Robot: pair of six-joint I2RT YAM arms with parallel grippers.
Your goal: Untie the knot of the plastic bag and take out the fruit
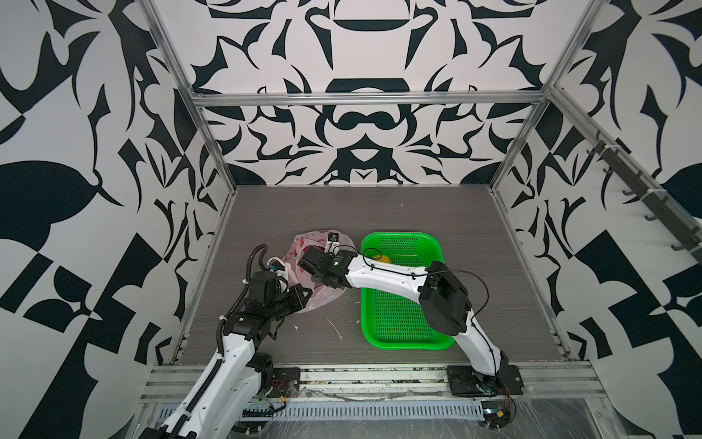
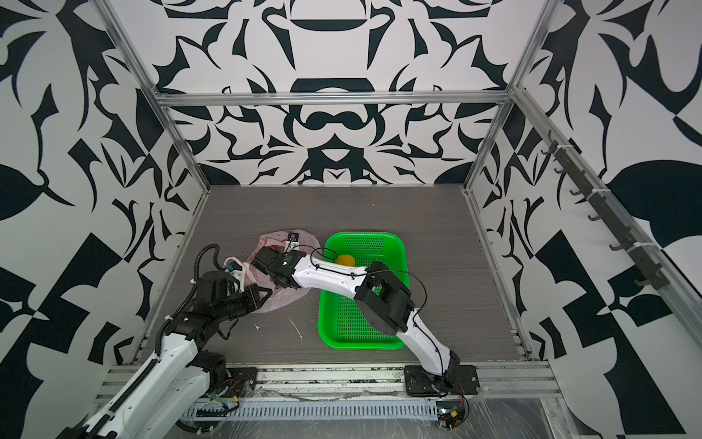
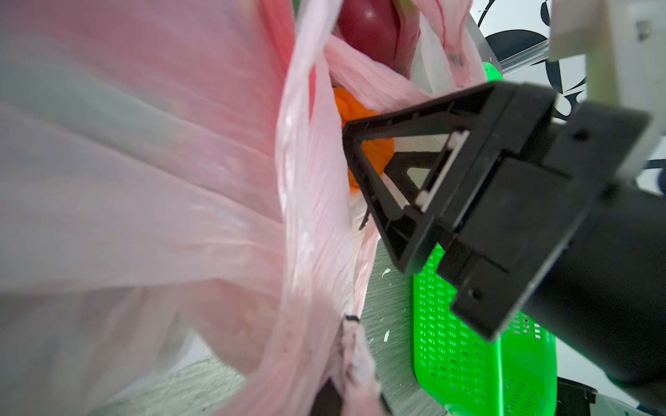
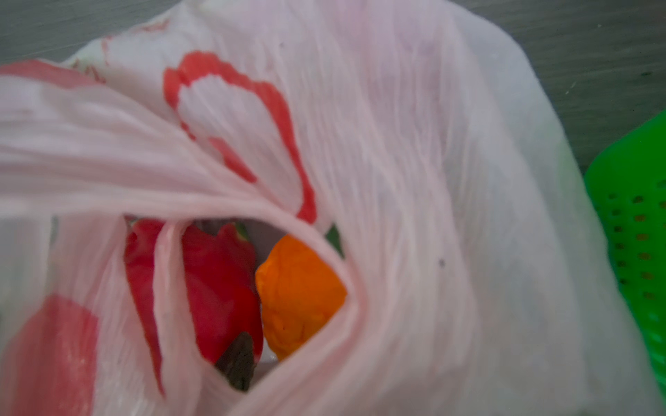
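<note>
The pink plastic bag point(image 1: 321, 296) lies left of the green basket with its mouth open. Inside it, the right wrist view shows a red fruit point(image 4: 225, 291) and an orange fruit point(image 4: 298, 294). My left gripper is shut on a gathered strip of the bag, at the bottom of the left wrist view. From the right, my right gripper reaches to the bag's opening, its fingertip beside the orange fruit. One of its fingers largely covers the other, so its opening is hard to judge. The right wrist view shows none of its fingers clearly.
Close to the bag's right stands the green basket point(image 2: 362, 329), with an orange-yellow fruit point(image 2: 345, 260) at its back left. The right forearm crosses above the basket. Small white scraps lie on the table point(image 1: 278, 205), which is clear behind the bag.
</note>
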